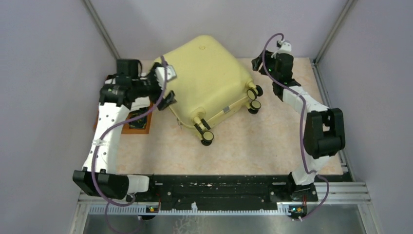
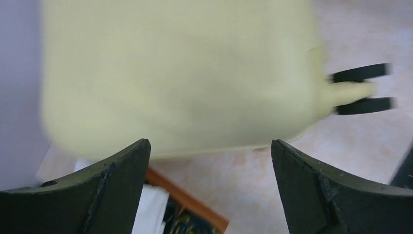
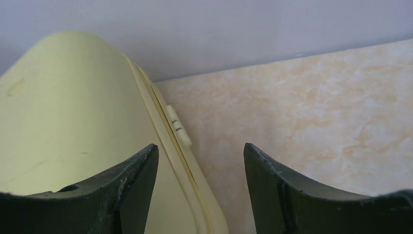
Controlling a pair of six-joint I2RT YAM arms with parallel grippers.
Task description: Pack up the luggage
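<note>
A pale yellow hard-shell suitcase (image 1: 209, 73) lies shut on the table, turned at an angle, with its black wheels (image 1: 207, 138) toward the front right. Over its left edge, my left gripper (image 1: 168, 87) hangs open; the left wrist view shows the blurred shell (image 2: 185, 87), its wheels, the table and the tray beyond its fingers (image 2: 311, 195). Right of the suitcase, near the back, is my right gripper (image 1: 258, 61). Its fingers (image 3: 272, 187) stand apart with nothing between them. The right wrist view also shows the seam side of the suitcase, with a small raised fitting (image 3: 178, 126).
At the left, an orange-brown tray (image 1: 127, 129) holds a white cloth (image 1: 141, 103), both largely covered by the left arm. Bare table (image 1: 287, 141) lies at the front and right. Grey walls (image 1: 204, 19) close in the back and sides.
</note>
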